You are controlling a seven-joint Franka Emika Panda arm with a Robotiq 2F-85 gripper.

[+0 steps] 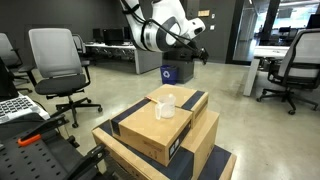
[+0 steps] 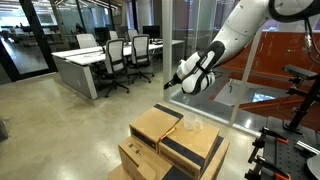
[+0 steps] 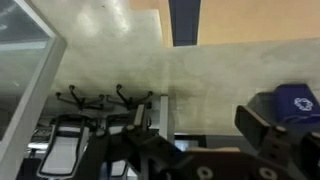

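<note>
A clear plastic container (image 1: 165, 105) stands on top of a stack of cardboard boxes (image 1: 152, 130) in exterior view 1. The same clear container (image 2: 192, 122) shows faintly on the boxes in exterior view 2. Raised behind and above the boxes is the white arm, its gripper (image 1: 203, 57) well away from the container. In the wrist view my gripper is open, its dark fingers apart at the bottom with only floor seen between them. No container appears there; a box edge (image 3: 240, 22) crosses the top.
A dark blue bin (image 1: 170, 75) stands on the floor behind the boxes. Office chairs (image 1: 60, 75) are at left and right. A dark table (image 1: 35, 155) borders the boxes at the near left. Open floor (image 2: 80, 135) lies to the left in exterior view 2.
</note>
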